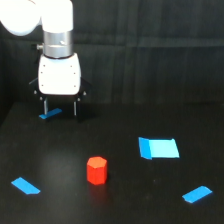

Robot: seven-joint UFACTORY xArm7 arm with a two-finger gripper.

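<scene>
My gripper hangs at the upper left of the camera view on the white arm, above the black table, its two dark fingers apart with nothing visible between them. A red hexagonal block sits in the lower middle, well away from the gripper. To the right lies a pale cyan square with a blue strip along its left side.
Short blue strips lie at the lower left, lower right and behind the gripper at upper left. A dark curtain backs the table. Much of the surface between these things is clear.
</scene>
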